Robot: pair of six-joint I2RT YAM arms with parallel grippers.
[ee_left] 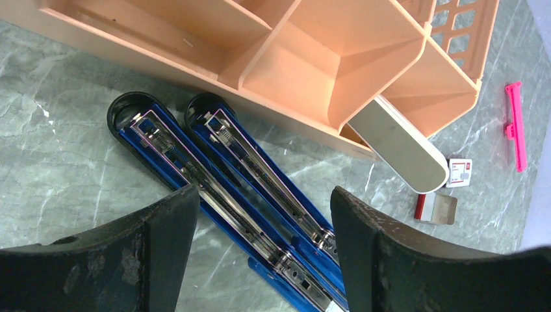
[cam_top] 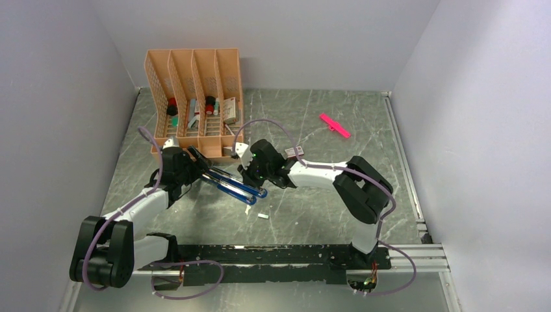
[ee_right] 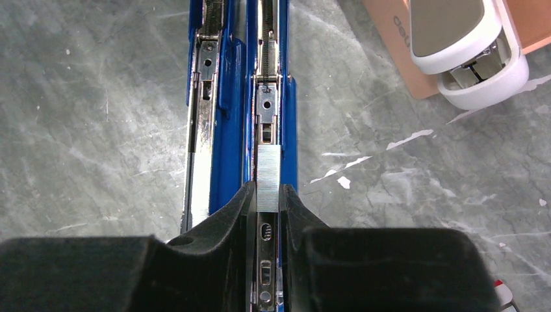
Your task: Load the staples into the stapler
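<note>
Two long blue staplers [cam_top: 224, 182] lie side by side on the table, their metal channels facing up. In the right wrist view, a silvery strip of staples [ee_right: 268, 169] is at the channel of the right-hand stapler [ee_right: 292, 123]. My right gripper is shut on the near end of that strip, just over the channel; whether it is fully seated there I cannot tell. A similar pale strip [ee_right: 202, 179] shows in the other stapler. My left gripper stands open over the staplers' other half, with nothing visibly held between its fingers.
A peach organizer [cam_top: 195, 143] with several compartments stands behind the staplers. From it sticks a grey-and-white object [ee_left: 399, 146]. Small boxes [ee_left: 436, 208] and a pink tool [cam_top: 334, 125] lie to the right. A small white piece [cam_top: 263, 216] lies in front; the front table area is mostly clear.
</note>
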